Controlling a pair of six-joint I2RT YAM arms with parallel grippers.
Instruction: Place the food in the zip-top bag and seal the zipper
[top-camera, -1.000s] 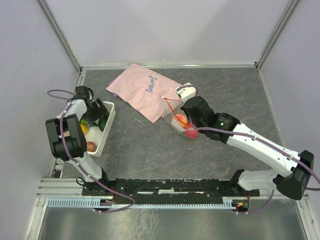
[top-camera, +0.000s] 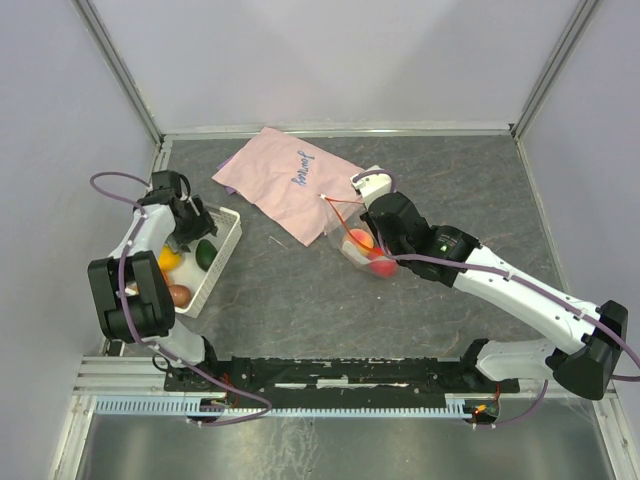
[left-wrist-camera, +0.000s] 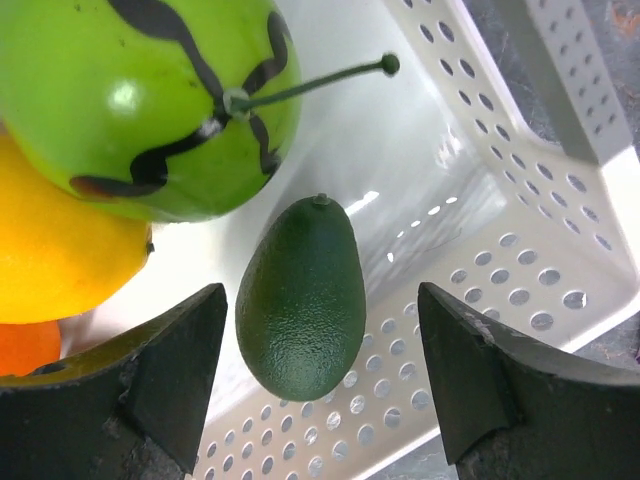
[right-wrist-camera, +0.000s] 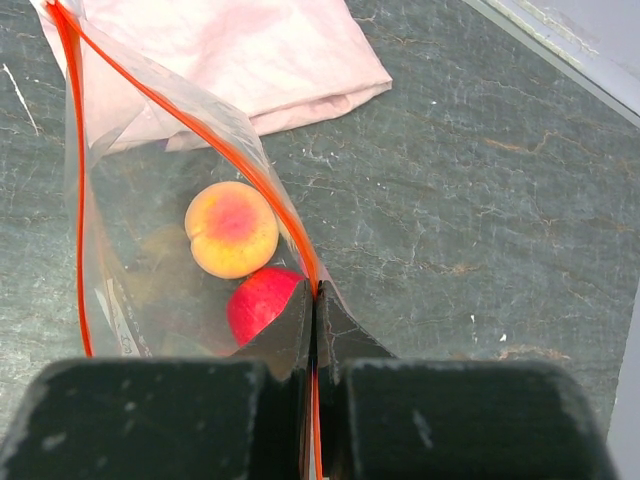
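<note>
A dark green avocado (left-wrist-camera: 303, 300) lies in the white basket (top-camera: 222, 262), against its perforated wall. My left gripper is open above it; the avocado shows in the gap, apart from both fingers. Beside it in the left wrist view are a green round fruit (left-wrist-camera: 150, 100) with dark stripes and a yellow fruit (left-wrist-camera: 60, 240). The clear zip bag (right-wrist-camera: 150, 240) stands with its orange-edged mouth spread, holding a peach (right-wrist-camera: 232, 230) and a red fruit (right-wrist-camera: 262, 303). My right gripper is shut on the bag's orange-lined edge.
A pink cloth (top-camera: 285, 185) with lettering lies behind the bag. A brown food item (top-camera: 180, 295) sits at the basket's near end. Bare grey table (top-camera: 285, 310) separates the basket from the bag.
The basket has shifted right. Since then the avocado has come to show more clearly. The right arm and bag stay still.
</note>
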